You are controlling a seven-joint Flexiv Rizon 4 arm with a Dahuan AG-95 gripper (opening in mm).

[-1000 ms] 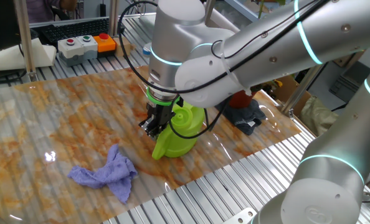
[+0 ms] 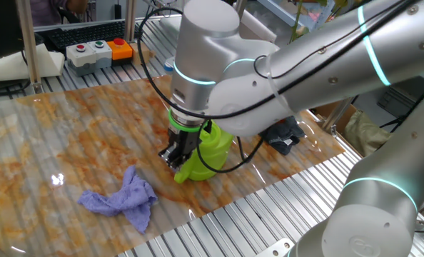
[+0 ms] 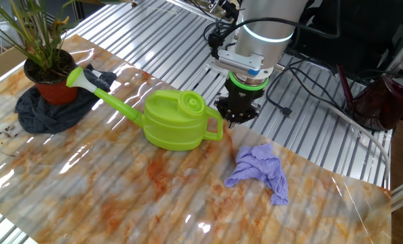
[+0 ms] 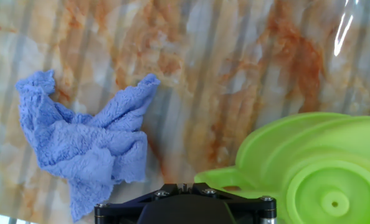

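Note:
A lime-green watering can [image 3: 174,125] stands upright on the marbled sheet, its spout toward the plant and its handle [image 3: 215,127] toward my gripper [image 3: 233,122]. My gripper is low beside the handle, pointing down. In the wrist view, the gripper shows its fingers together at the bottom edge, with nothing seen between them. The can's handle end [image 4: 216,178] lies just right of the fingertips there. A crumpled purple cloth [image 4: 88,140] lies to the left, apart from the gripper. The arm partly hides the can [image 2: 212,151] in exterior view 1.
A potted plant [image 3: 52,85] sits on a dark cloth [image 3: 35,116] beyond the spout. A dark red jug [image 3: 381,102] and cables are on the slatted table behind the arm. Button boxes [image 2: 89,57] stand at the far edge. Much of the marbled sheet [image 3: 133,203] is bare.
The gripper has shifted slightly near the can's handle, and the upper arm has moved, now covering the plant pot in exterior view 1. Can and purple cloth look unmoved.

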